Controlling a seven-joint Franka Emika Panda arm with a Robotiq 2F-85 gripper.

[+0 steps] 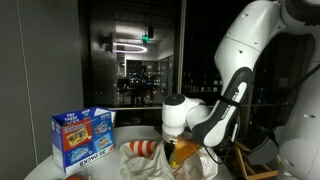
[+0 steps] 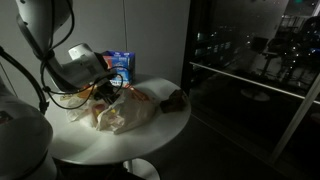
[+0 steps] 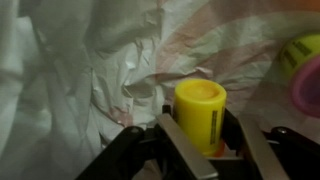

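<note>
In the wrist view, my gripper is shut on a yellow cylinder, whose round end faces the camera. A crumpled white plastic bag lies around and beneath it. My gripper is low at the bag in exterior view 1, with something yellow-orange beside its fingers. The bag spreads over the round white table in exterior view 2. The cylinder's lower end is hidden.
A pink-ended container sits right of the cylinder. The blue snack box stands on the table left of the bag. A dark object lies near the table edge. Some bare table shows in front of the bag.
</note>
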